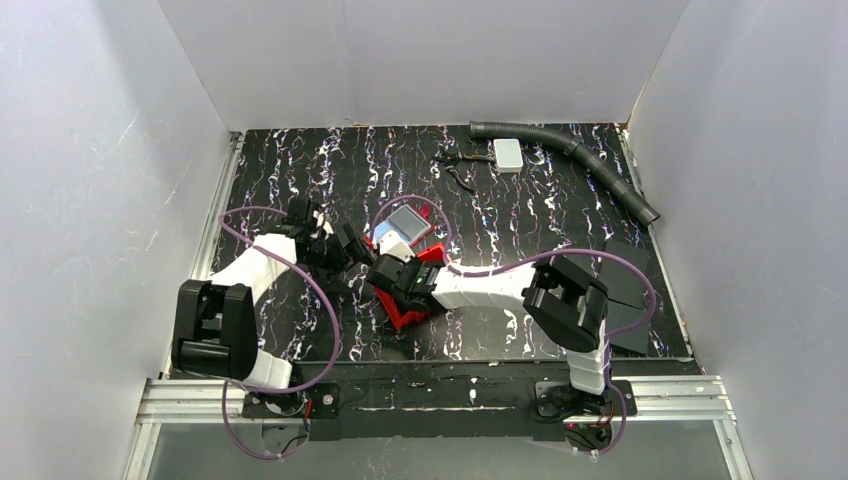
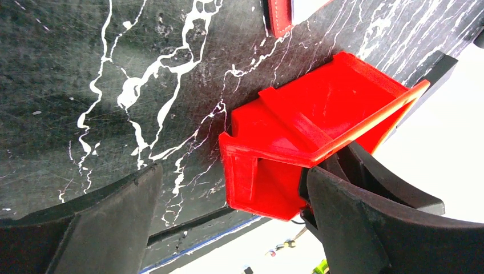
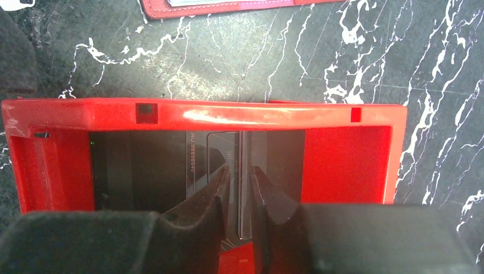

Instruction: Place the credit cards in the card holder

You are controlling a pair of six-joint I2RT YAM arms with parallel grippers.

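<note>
A red tray (image 3: 342, 165) lies on the marble table, with dark cards (image 3: 222, 148) inside it in the right wrist view. My right gripper is over the tray, its fingertips at the cards with a narrow gap between them; whether they touch a card I cannot tell. Just behind the tray is a red card holder (image 1: 405, 225) with a pale card surface, its edge also in the left wrist view (image 2: 282, 17). My left gripper stands open left of the tray, nothing between its fingers.
Pliers (image 1: 455, 160), a white box (image 1: 507, 155) and a corrugated hose (image 1: 570, 145) lie at the back right. Dark plates (image 1: 625, 290) are at the right edge. The back left of the table is clear.
</note>
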